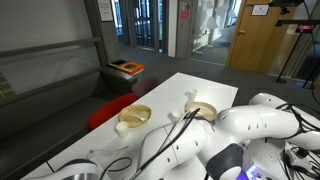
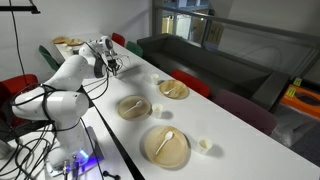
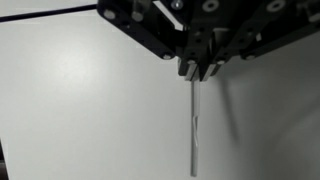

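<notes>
In the wrist view my gripper is shut on a thin, pale, see-through stick point(image 3: 195, 130), perhaps a utensil handle. It points straight down the picture, over a plain light surface point(image 3: 90, 110). What it is at its far end cannot be made out. The arm crosses the foreground of exterior view 1, where its gripper is hidden or out of frame. At the far left of exterior view 2, the arm's far end is too small to show what it holds.
A white table point(image 2: 235, 155) carries tan plates point(image 2: 130, 108), one of them a near plate point(image 2: 178, 157) with a white spoon point(image 2: 163, 142) on it. Several pale cups point(image 2: 205, 145) stand around. A red chair point(image 2: 191, 80) and a dark sofa point(image 1: 50, 105) line the table's far side.
</notes>
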